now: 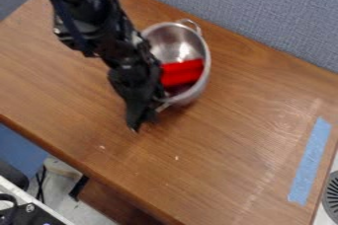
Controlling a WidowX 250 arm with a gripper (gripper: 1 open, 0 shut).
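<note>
A steel pot with a loop handle at its back holds a red object. My black gripper is low at the pot's near left side, over its rim, and partly hides the pot. Its fingertips are blurred and dark; whether they grip the rim or a handle cannot be made out.
The wooden table is clear to the right and in front. A blue tape strip lies near the right edge. A grey padded surface borders the back. Cables hang past the front left edge.
</note>
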